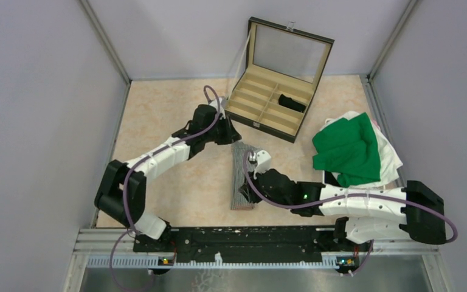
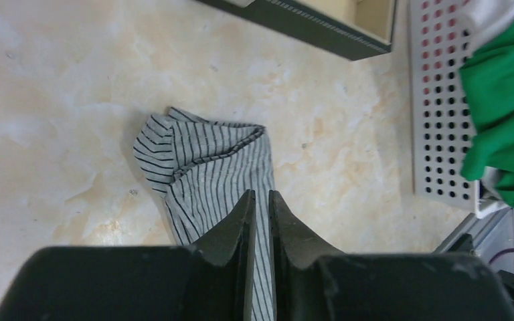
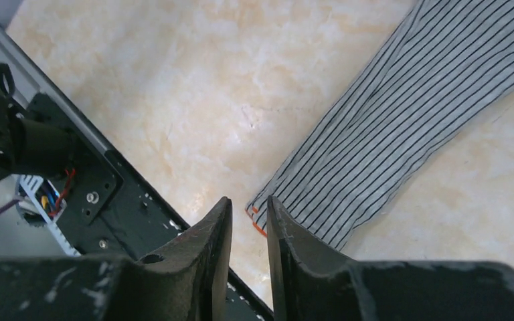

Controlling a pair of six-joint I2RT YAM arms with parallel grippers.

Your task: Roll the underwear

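The grey striped underwear (image 1: pixel 241 167) lies folded into a long strip on the table, upright in the top view, its upper end bunched in the left wrist view (image 2: pixel 207 160) and its lower end, with a red edge, in the right wrist view (image 3: pixel 348 174). My left gripper (image 1: pixel 231 139) is just above the upper end, fingertips close together, nothing seen between them (image 2: pixel 260 200). My right gripper (image 1: pixel 247 194) is over the lower end, its fingertips (image 3: pixel 223 207) slightly apart, nothing seen between them.
An open compartment box (image 1: pixel 261 121) with a dark roll (image 1: pixel 290 102) stands at the back. A white basket (image 2: pixel 442 154) heaped with green (image 1: pixel 346 146) and white cloth is at the right. The left of the table is clear.
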